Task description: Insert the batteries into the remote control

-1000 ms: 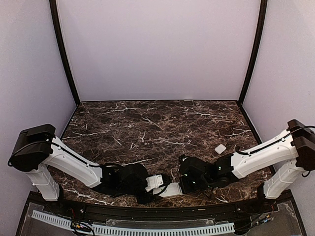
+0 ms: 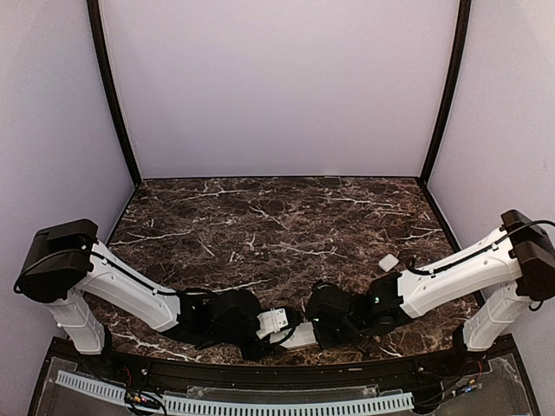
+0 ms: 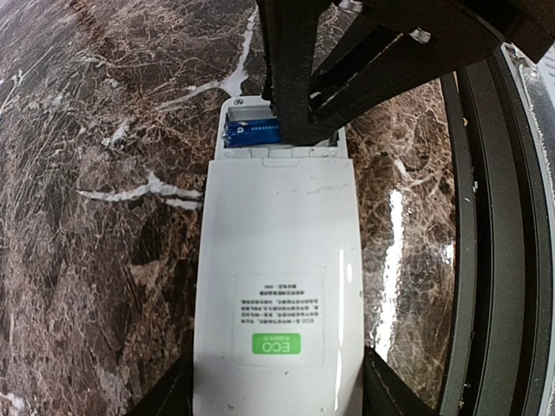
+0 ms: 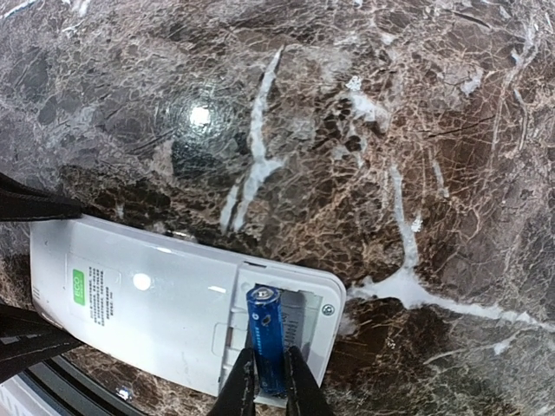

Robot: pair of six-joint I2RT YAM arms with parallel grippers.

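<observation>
The white remote (image 3: 277,225), back side up, lies near the table's front edge with my left gripper shut on its end; its ECO label faces up. At the other end the battery compartment is open, and a blue battery (image 4: 267,329) sits in it, crosswise to the remote. My right gripper is over that compartment, its fingertips at the lower end of the battery; whether they grip it I cannot tell. In the top view both grippers meet low at the front centre, largely hiding the remote.
A small white piece (image 2: 388,263), possibly the cover, lies on the right of the marble table (image 2: 260,217). The back of the table is clear. The dark front rail (image 3: 481,243) runs close beside the remote.
My right arm has shifted slightly left and toward the front edge, over the remote. The left arm looks still.
</observation>
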